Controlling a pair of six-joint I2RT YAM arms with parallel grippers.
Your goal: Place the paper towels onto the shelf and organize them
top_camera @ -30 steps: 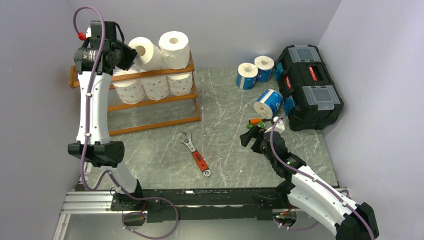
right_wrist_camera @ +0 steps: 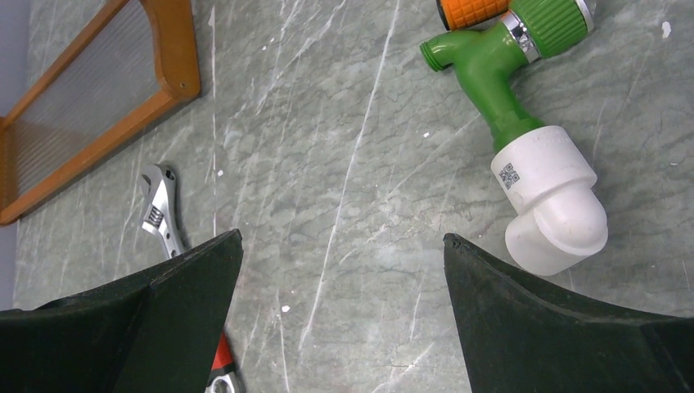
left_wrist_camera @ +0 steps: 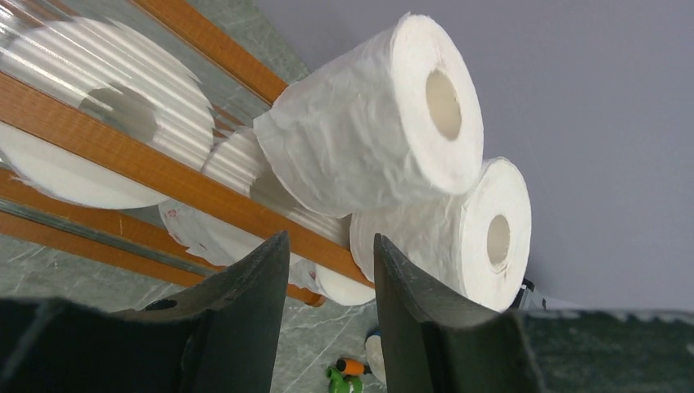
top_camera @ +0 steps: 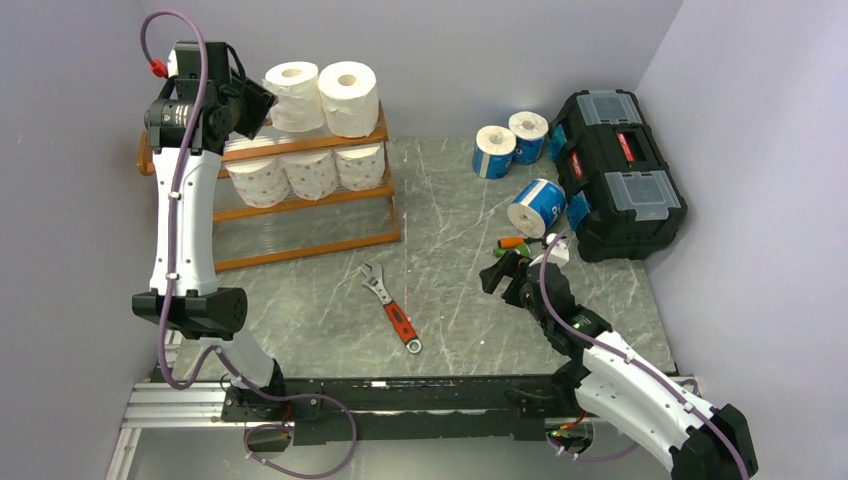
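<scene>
Two white paper towel rolls stand side by side on the shelf's top tier: a left roll (top_camera: 293, 98) and a right roll (top_camera: 350, 100). At the left roll's left side is my left gripper. Its fingers (left_wrist_camera: 260, 282) are parted with nothing between them, and both rolls lie beyond their tips in the left wrist view. On the tier below, patterned rolls (top_camera: 311, 175) stand in a row in the wooden shelf (top_camera: 310, 248). My right gripper hangs open and empty above the grey table.
Blue-banded rolls (top_camera: 540, 205) stand and lie by black toolboxes (top_camera: 625, 170) at the right. A wrench (top_camera: 390, 307) rests mid-table. A green and white pipe piece (right_wrist_camera: 524, 106) is near my right gripper. The shelf's bottom tier looks empty.
The left roll on the top tier was tilted toward the left arm and now tips backward. My left gripper has shifted slightly left. The right arm has stayed still.
</scene>
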